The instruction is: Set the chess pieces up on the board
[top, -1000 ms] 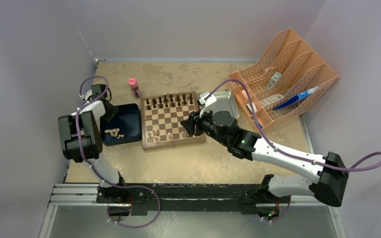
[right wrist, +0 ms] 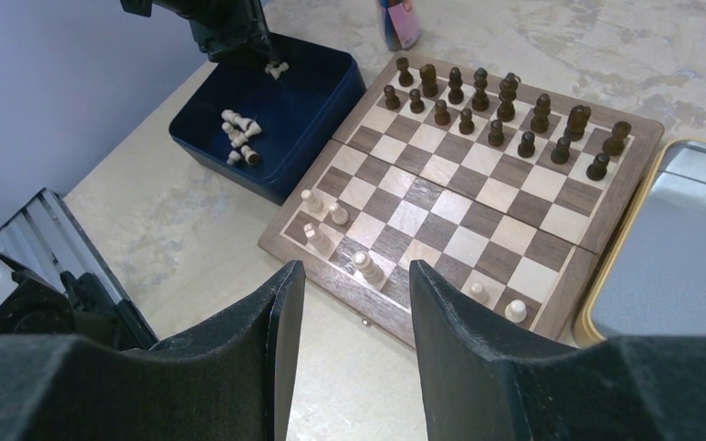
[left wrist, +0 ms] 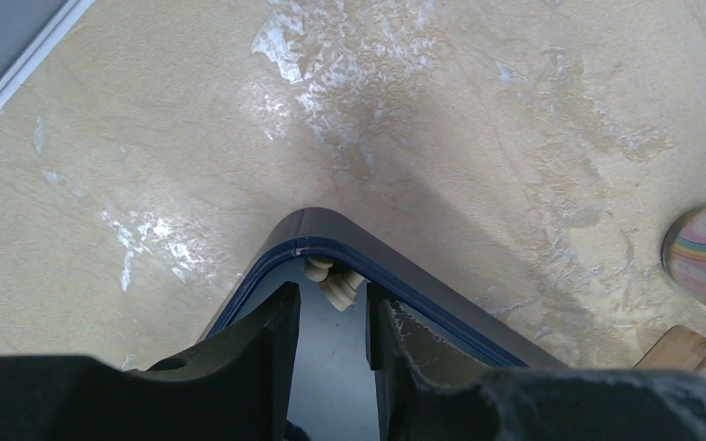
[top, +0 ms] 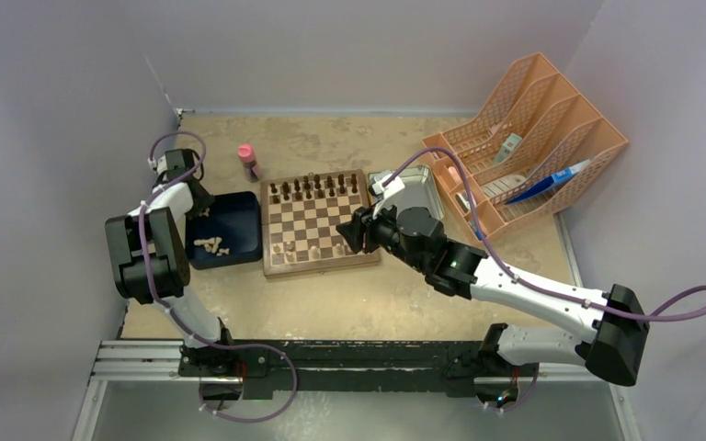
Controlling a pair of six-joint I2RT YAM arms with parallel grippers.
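Note:
The chessboard [top: 311, 217] lies mid-table with dark pieces [right wrist: 496, 133] standing in two rows along its far side. Several light pieces stand near its front edge, among them a tall one [right wrist: 366, 266]. Left of the board is a dark blue bin [top: 225, 204]; a cluster of light pieces [right wrist: 241, 131] lies in it. In its far corner a few more light pieces [left wrist: 338, 287] rest against the wall. Over that corner my left gripper stands part open, nothing held between its fingers. Above the board's front right, my right gripper is open and empty.
A pink-capped bottle [top: 249, 162] stands behind the bin. A metal tray [top: 415, 193] sits right of the board, partly behind my right arm. The orange organizer [top: 526, 138] fills the back right. Bare table lies in front of the board.
My left gripper has shifted slightly at the bin's far corner, and light pieces there now show in the top view. The right arm has barely moved.

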